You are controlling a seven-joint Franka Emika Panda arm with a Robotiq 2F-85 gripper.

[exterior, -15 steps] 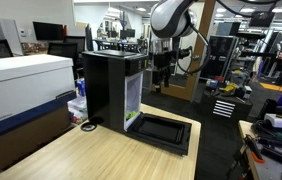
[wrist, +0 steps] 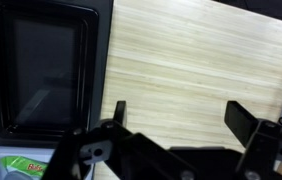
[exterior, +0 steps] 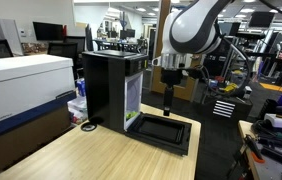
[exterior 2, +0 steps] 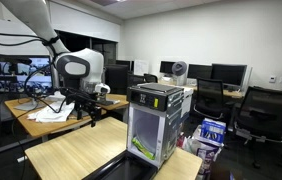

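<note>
My gripper is open with nothing between its fingers, above bare wooden table [wrist: 191,70] in the wrist view. A black, rimmed tray-like panel [wrist: 48,72] lies to its left there, and a green packet [wrist: 23,165] with a red label shows at the bottom left corner. Exterior view 1 has a dark upright cabinet [exterior: 103,92], its pale interior facing the panel [exterior: 159,132]. The green packet [exterior 2: 143,149] lies low inside that cabinet [exterior 2: 153,98] in exterior view 2. Whether panel and cabinet are joined, I cannot tell.
A white storage box stands on a brown carton at the left of exterior view 1. A small black ring [exterior: 88,126] lies on the table near the cabinet. Much of the tabletop [exterior 2: 71,153] is free.
Over the last second the arm has come lower and closer to exterior view 1's camera, so the gripper hangs nearer the table. Cabinet and panel look unmoved.
</note>
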